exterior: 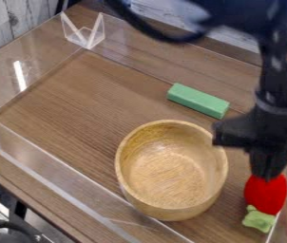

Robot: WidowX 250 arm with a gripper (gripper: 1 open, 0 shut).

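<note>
My gripper (245, 154) fills the right side, dark and blurred, hanging just over a red object (267, 194) with a green leafy top (258, 220). Its finger state is hard to make out through the blur. A wooden bowl (170, 172) sits to the left of the red object.
A green block (199, 101) lies behind the bowl. A clear plastic piece (83, 30) stands at the back left. The wooden table (64, 114) is open on the left, with edges at the left and back right.
</note>
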